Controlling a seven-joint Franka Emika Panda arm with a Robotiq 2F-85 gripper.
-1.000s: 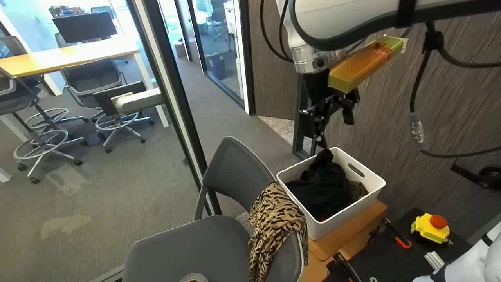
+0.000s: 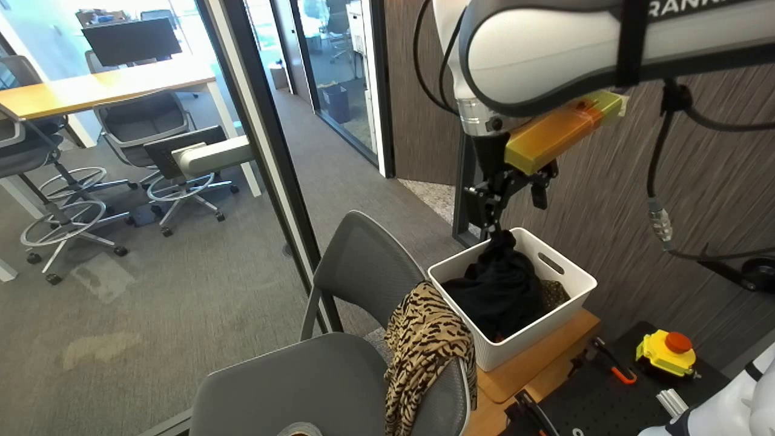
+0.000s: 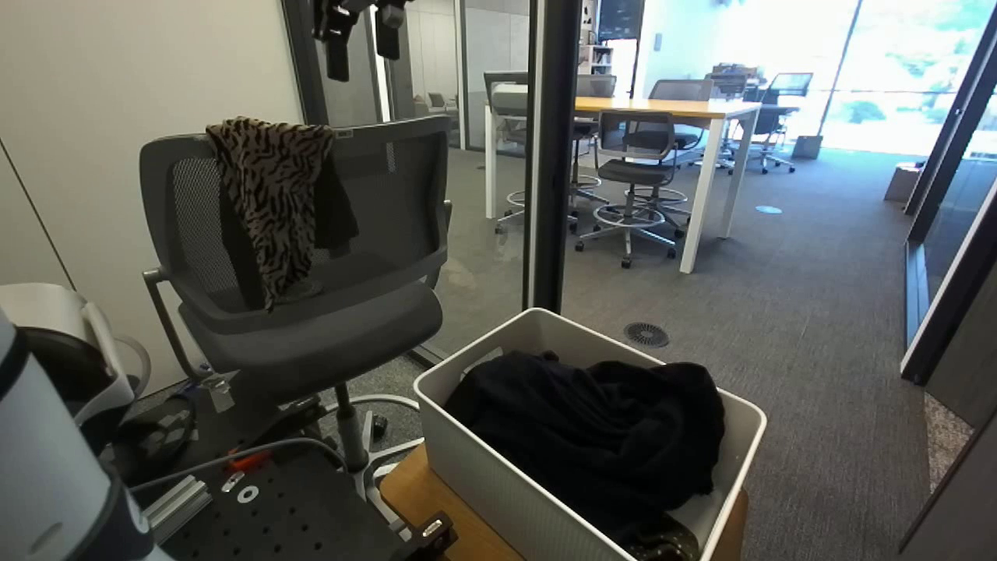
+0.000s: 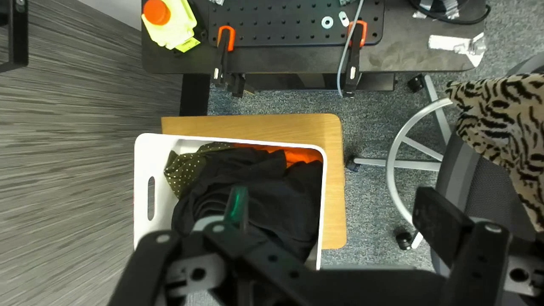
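Observation:
My gripper hangs over the back part of the white basket, its fingers spread and nothing between them. Exterior view 2 shows the gripper at the top edge, well above the chair's back level. Within the basket lies a crumpled heap of black cloth. From the wrist view, one finger stands in front of the black cloth, and the other finger is over the floor and chair side. A dotted olive cloth and an orange piece show beside the black cloth.
A tiger-striped cloth drapes over the grey chair left of the basket. The basket stands on a wooden board. A black perforated table with clamps and a yellow-and-red button box lies nearby. A wood-look wall borders the basket.
The arm and gripper have come down somewhat toward the basket, the fingers still apart. Basket, cloths and chair look unmoved.

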